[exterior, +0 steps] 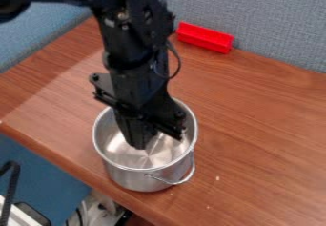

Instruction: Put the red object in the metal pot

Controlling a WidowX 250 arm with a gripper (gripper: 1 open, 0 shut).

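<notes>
The red object [205, 37], a long block, lies at the back of the table by the grey-blue wall, well away from my gripper. Near the front left edge stands the metal pot [189, 161], upright with its wire handle hanging down on the right side. My black gripper [152, 137] points downward over the pot, its fingertips appearing at or inside the rim. The arm hides the pot's far rim and part of its interior. Dark fingers overlap in this view, so their gap is unclear. Nothing red shows at the fingers.
Bare wooden table [261, 130] spreads to the right of the pot and behind it. The pot sits close to the table's front left edge, with cables [95, 211] below. A wall [274, 20] bounds the back.
</notes>
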